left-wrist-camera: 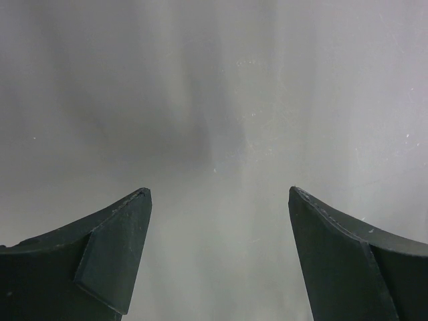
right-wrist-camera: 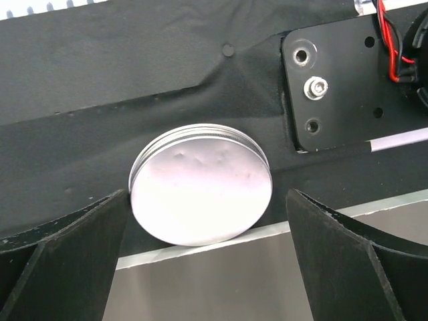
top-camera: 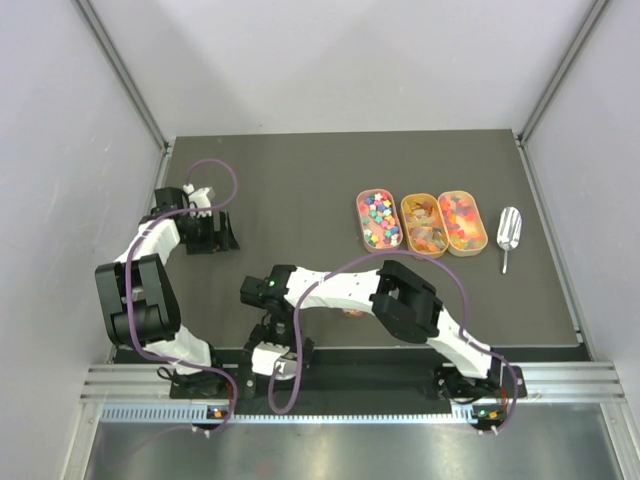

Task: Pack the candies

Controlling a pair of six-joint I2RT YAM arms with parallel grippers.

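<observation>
Between the two spread fingers of my right gripper is a round silver lid (right-wrist-camera: 200,190), seen in the right wrist view. It lies on the dark strip at the table's front edge; the left finger appears very close to its side, and whether they touch I cannot tell. From the top, the right gripper (top-camera: 281,358) is low over that strip. My left gripper (top-camera: 222,233) stands open at the table's left side, only bare table between its fingers in the left wrist view. Candies fill three open tubs: star-like ones (top-camera: 379,219), wrapped-looking ones (top-camera: 425,225) and red-orange ones (top-camera: 463,222).
A metal scoop (top-camera: 509,228) lies right of the tubs. Something small and orange (top-camera: 353,312) is mostly hidden under the right arm. A black plate with screws (right-wrist-camera: 348,87) sits close to the lid. The table's middle and back left are clear.
</observation>
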